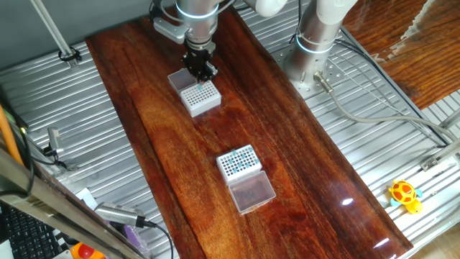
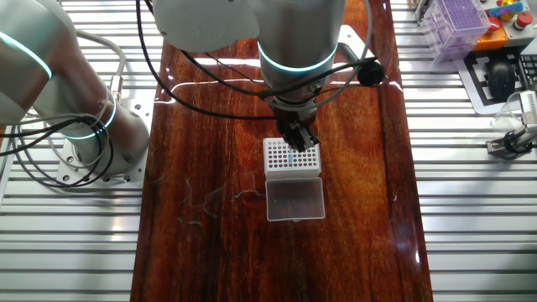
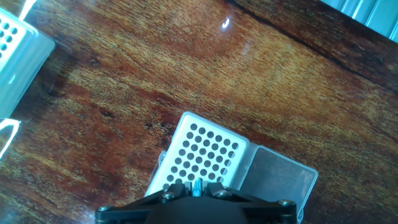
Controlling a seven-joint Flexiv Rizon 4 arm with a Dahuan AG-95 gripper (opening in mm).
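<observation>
A white rack with rows of round holes stands under my gripper, its clear lid folded open to one side. Between the dark fingers in the wrist view is a small teal tip, and the fingers look shut on it. The teal piece shows at the rack's holes in exterior view 2; how deep it sits cannot be told. Most of the rack's other holes look empty. A second white rack, holding several teal tips, stands farther along the table with its lid open.
The wooden table is mostly bare between and around the two racks. Part of another rack enters the wrist view at the left. The robot's base stands beside the table, and a toy turtle lies off its edge.
</observation>
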